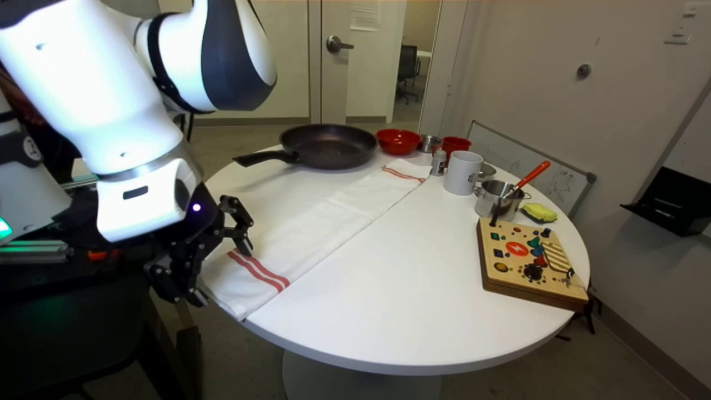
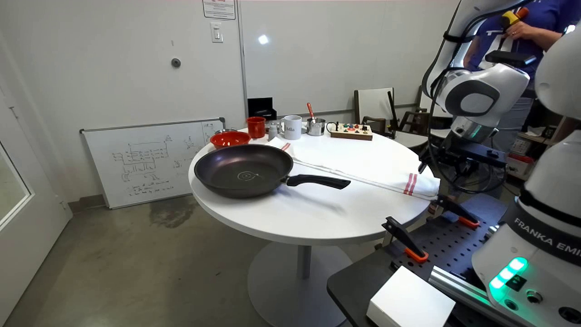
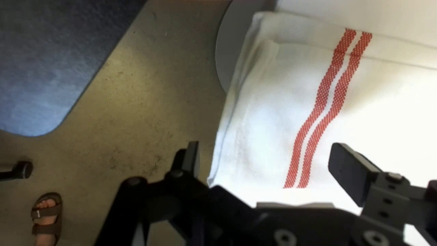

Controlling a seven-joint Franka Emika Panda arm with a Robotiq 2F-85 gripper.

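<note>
A long folded white towel (image 1: 320,223) with red stripes near each end lies across the round table. Its near end reaches the table's edge, as the wrist view shows with the striped towel end (image 3: 266,110). My gripper (image 1: 223,274) is open at that end, its fingers spread wide and nothing held between them. In the wrist view one finger (image 3: 190,162) is over the floor just outside the towel's edge, and the other finger (image 3: 352,172) is over the cloth, past the stripes. Whether either finger touches the towel I cannot tell.
A dark frying pan (image 2: 242,171) sits at the table's side, handle towards the arm. A red bowl (image 1: 397,141), a white mug (image 1: 462,173), a metal pot (image 1: 500,199), a yellow-green sponge (image 1: 538,213) and a wooden switch board (image 1: 530,263) stand around the far rim. Bare tabletop (image 1: 400,293) lies between.
</note>
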